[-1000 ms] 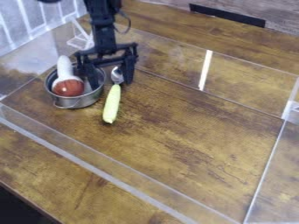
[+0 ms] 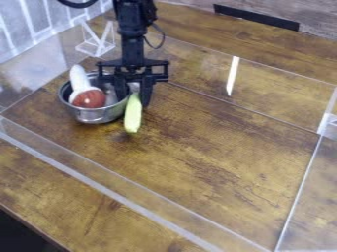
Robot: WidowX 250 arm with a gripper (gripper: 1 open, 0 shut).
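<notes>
My gripper (image 2: pixel 133 91) is at the right rim of a steel bowl (image 2: pixel 98 113), low over a pale yellow-green elongated object (image 2: pixel 133 116), with its fingers around that object's upper end; it appears shut on it. The object points down toward the front, outside or against the bowl's right side. In the bowl lie a red round item (image 2: pixel 89 99) and a white elongated item (image 2: pixel 77 77).
The wooden table (image 2: pixel 224 157) is clear to the right and front. Clear panel edges border the workspace. A white wire-like item (image 2: pixel 97 39) stands at the back left, and a white strip (image 2: pixel 232 76) lies at the back right.
The gripper has come down over the yellow-green object. That object has shifted slightly up and right, toward a more upright angle in the view.
</notes>
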